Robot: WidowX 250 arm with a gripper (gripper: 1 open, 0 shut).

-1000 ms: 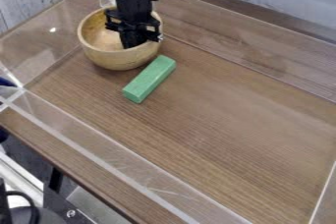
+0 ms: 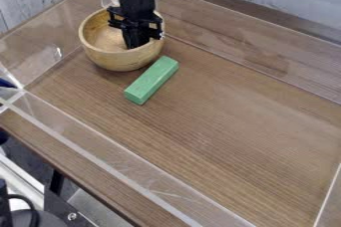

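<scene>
My black gripper (image 2: 138, 30) reaches down from the top into a light wooden bowl (image 2: 104, 54) at the upper left of the table; its fingertips are inside or at the bowl's right side, and whether they are open or shut is too small to tell. A green rectangular block (image 2: 152, 80) lies on the table just below and right of the bowl, apart from the gripper.
The wooden table (image 2: 226, 141) is clear across the right and lower middle. Clear strips run along its left and right edges. Dark cables and a grey fitting sit at the lower left corner.
The gripper has shifted very slightly; the bowl and the green block look unmoved.
</scene>
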